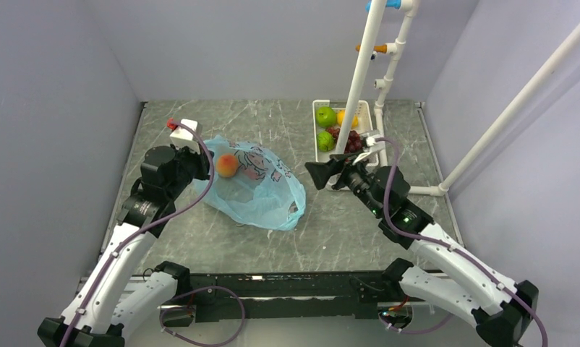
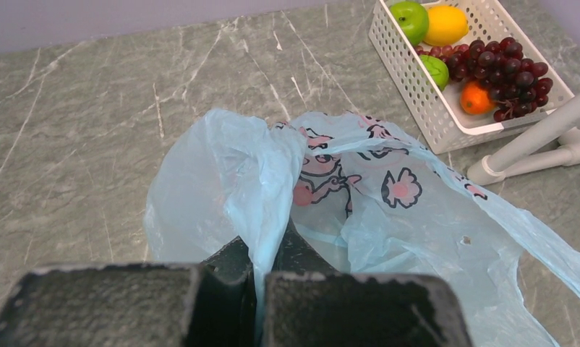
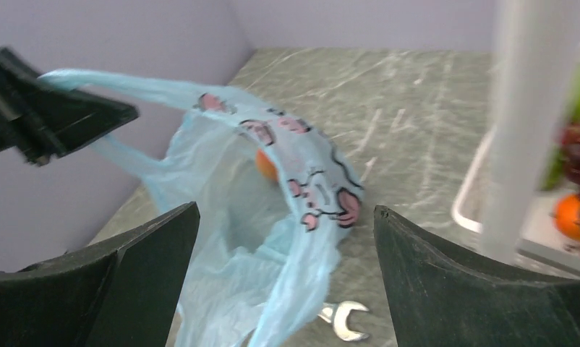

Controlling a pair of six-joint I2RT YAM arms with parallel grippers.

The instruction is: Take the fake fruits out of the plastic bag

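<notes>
A translucent blue plastic bag (image 1: 262,199) with animal prints lies open at the middle-left of the table. An orange-pink peach (image 1: 227,165) sits inside it, partly hidden in the right wrist view (image 3: 267,165). My left gripper is shut on the bag's rim at its left side, holding it raised. My right gripper is open and empty, to the right of the bag, facing it. A white basket (image 2: 395,79) holds green fruits, a lemon, grapes and an orange.
White pipes (image 1: 359,72) rise around the basket and along the right. A wrench (image 3: 345,322) lies near the bag. Bare table (image 1: 359,238) is at the front and back left.
</notes>
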